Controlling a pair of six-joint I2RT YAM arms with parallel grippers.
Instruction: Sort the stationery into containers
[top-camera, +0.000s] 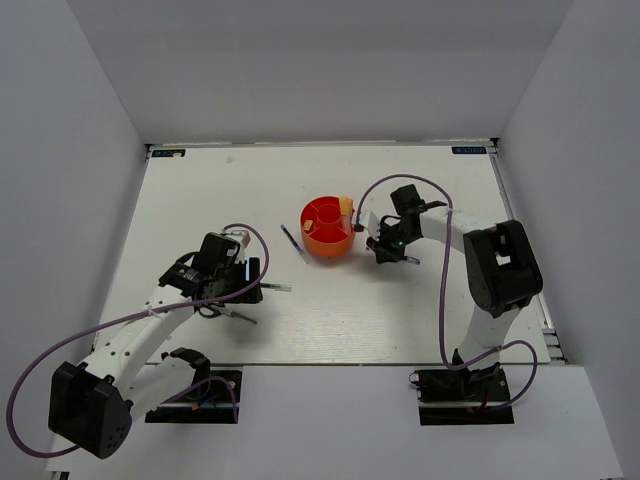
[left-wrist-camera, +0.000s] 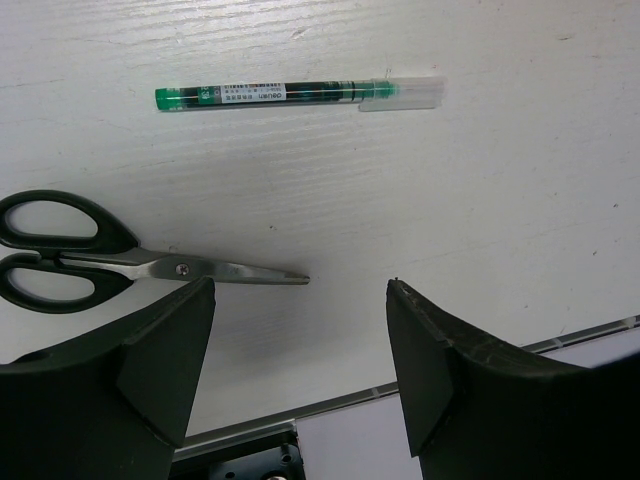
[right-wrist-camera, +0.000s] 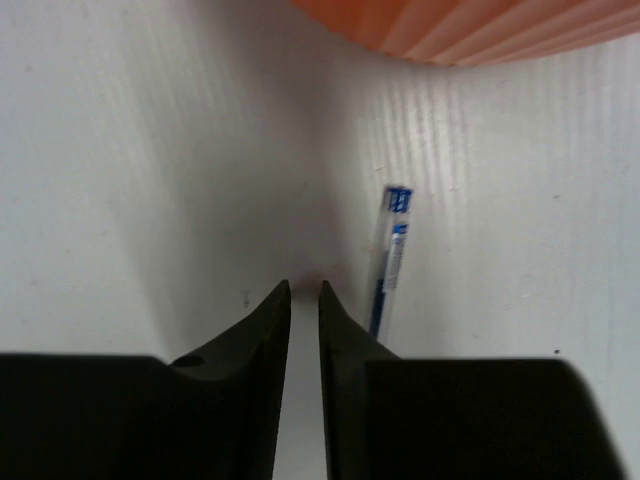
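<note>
A round orange divided container (top-camera: 328, 249) stands near the table's middle, with a few small items in it. Its ribbed side shows at the top of the right wrist view. My right gripper is part open with a narrow, empty gap. Just right of its fingertips lies a blue pen (right-wrist-camera: 393, 245), partly hidden by the fingers. My left gripper is part open, nothing between its fingers. Ahead of it lies a green pen (left-wrist-camera: 290, 94) with a clear cap; dark-handled scissors (left-wrist-camera: 180, 268) lie to the left, blades pointing toward the gap.
Another blue pen (top-camera: 293, 242) rests left of the container. The white table (top-camera: 340, 325) is bare across its front middle and back. Its front edge shows low in the left wrist view.
</note>
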